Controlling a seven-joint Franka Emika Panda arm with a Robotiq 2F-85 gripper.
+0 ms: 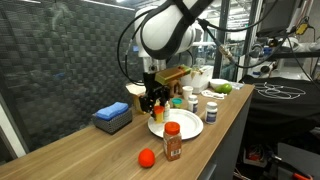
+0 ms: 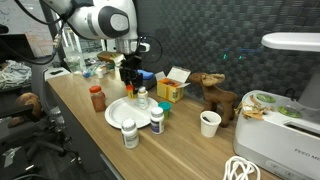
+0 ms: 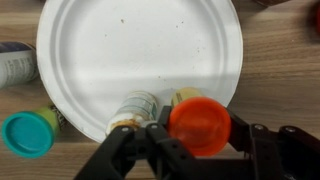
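Observation:
My gripper (image 1: 157, 102) is shut on a small bottle with an orange cap (image 3: 200, 125) and a pale yellow body (image 3: 185, 95). In exterior view 1 the bottle is at the left part of the white plate (image 1: 186, 133). Exterior view 2 shows the orange bottle (image 2: 129, 90) under the gripper, at the plate's far edge. Whether its base touches the plate cannot be told. A white bottle with a printed label (image 3: 136, 107) stands close beside it in the wrist view. The middle of the plate (image 3: 130, 45) is bare.
A red-capped jar (image 1: 172, 142) and a red ball (image 1: 146, 158) are near the plate's front. White bottles (image 2: 130, 133), a teal-capped container (image 3: 28, 133) and a paper cup (image 2: 210, 123) surround it. Behind are a yellow box (image 2: 173, 84) and a brown toy animal (image 2: 217, 97). Open table lies at left.

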